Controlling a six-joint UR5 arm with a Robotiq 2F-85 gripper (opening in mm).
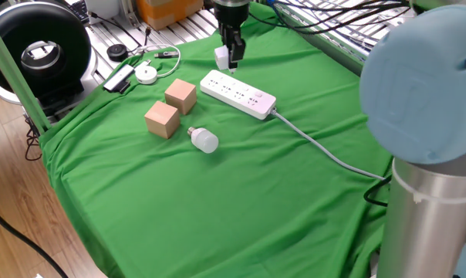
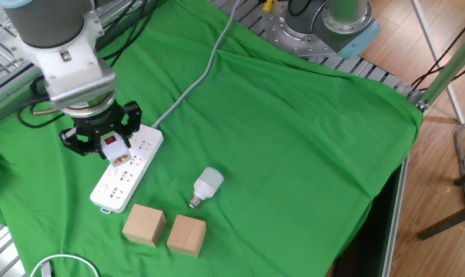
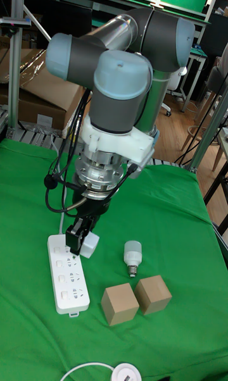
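A white block-shaped plug adapter is held at the tip of my gripper, its pronged face pointing down. In exterior view 3 the same adapter looks tilted, beside the dark fingers. Below it lies a white power strip with several sockets. The adapter hangs over or just beside the strip; exact height and any contact cannot be told. A white light bulb rests on its side on the green cloth, clear of the gripper.
Two wooden cubes stand close to the bulb. The strip's grey cable runs across the cloth toward the arm base. A white cable with a round puck lies at the far left edge. Much of the green cloth is bare.
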